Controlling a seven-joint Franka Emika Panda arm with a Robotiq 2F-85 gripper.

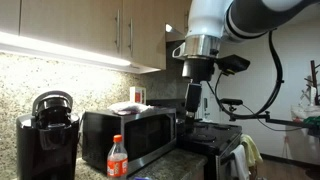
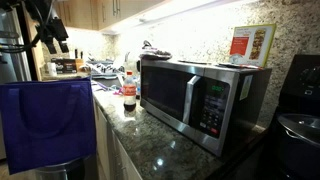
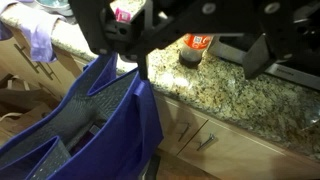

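My gripper stands open, its two dark fingers wide apart in the wrist view with nothing gripped between them. Beyond that gap, an orange-labelled bottle with dark contents point(image 3: 194, 48) stands on the granite counter. Exterior view 2 has the same bottle point(image 2: 129, 92) upright near the counter's front edge, left of the microwave point(image 2: 165, 88). A blue open-topped bag point(image 2: 50, 125) is in front of the counter, below my gripper point(image 2: 58, 47). In the wrist view the bag point(image 3: 145, 115) shows its grey inside, with something dark and indistinct in it.
A black coffee maker point(image 1: 47, 140) is left of the microwave in exterior view 1. Overhead cabinets point(image 1: 90, 25) bound the space above. A stove with a pot point(image 2: 300, 130) lies beyond the microwave. Counter point(image 2: 160, 145) in front of the microwave is mostly clear.
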